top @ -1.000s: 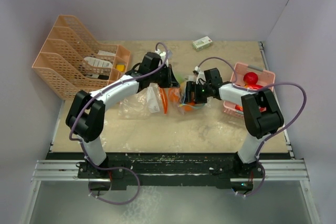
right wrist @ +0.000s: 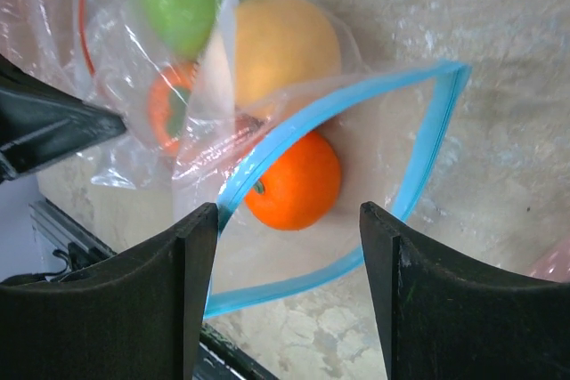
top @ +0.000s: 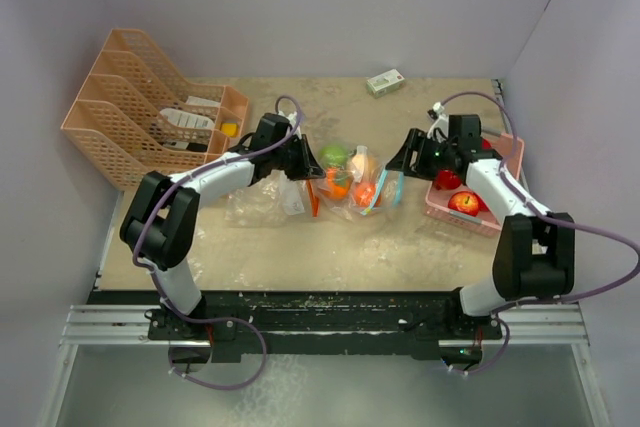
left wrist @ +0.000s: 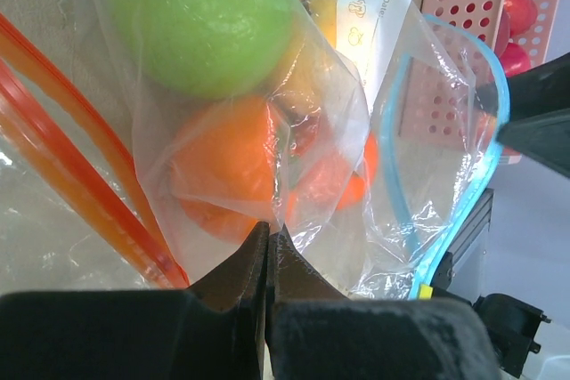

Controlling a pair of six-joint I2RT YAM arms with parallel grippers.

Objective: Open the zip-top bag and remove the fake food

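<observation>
The clear zip bag (top: pixel 350 187) lies mid-table, its blue zip edge (right wrist: pixel 333 106) arching open on the right. It holds a green fruit (left wrist: pixel 200 15), a yellow one (right wrist: pixel 272 46) and orange ones (right wrist: pixel 289 180). My left gripper is shut at the bag's left side; whether any plastic is between its tips is hard to tell. My right gripper stands part open over the blue edge's opening, with that edge near its left finger and the orange fruit beyond.
A pink basket of red fruit (top: pixel 443 209) is at the right. A tan slotted organiser (top: pixel 130 107) sits at the back left. Another clear bag with orange zip (left wrist: pixel 89 175) lies left. The table's front is clear.
My right gripper has moved right, away from the left one, and the bag's blue edge now spreads wider. My left gripper has drawn back slightly to the left.
</observation>
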